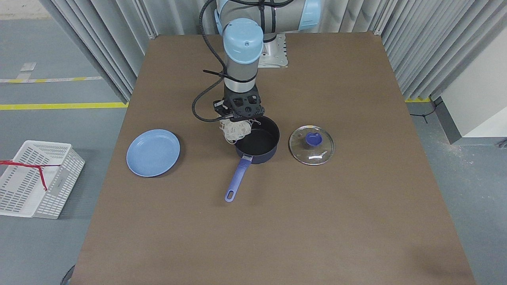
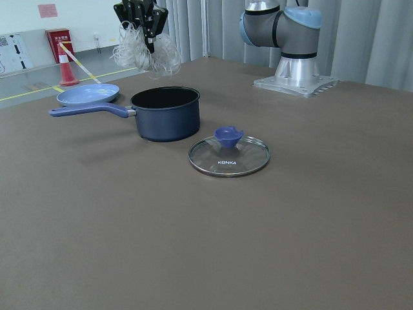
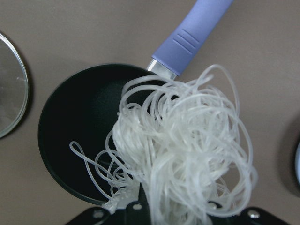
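My gripper [image 2: 148,42] hangs above the dark blue pot [image 2: 168,123], shut on a tangle of white translucent strands [image 1: 233,130] that droop over the pot's rim on the plate side. In the wrist view the bundle [image 3: 183,145] covers much of the pot's right half, and the fingertips are hidden behind it. The blue handle [image 1: 238,176] of the pot points to the front. A glass lid [image 1: 311,151] with a blue knob lies right of the pot. The blue plate [image 1: 153,152] stands empty to the left.
The brown table [image 1: 347,223] is clear across its front and right side. The arm's base [image 2: 293,81] stands at the back. A white plastic basket [image 1: 57,190] sits on the floor left of the table.
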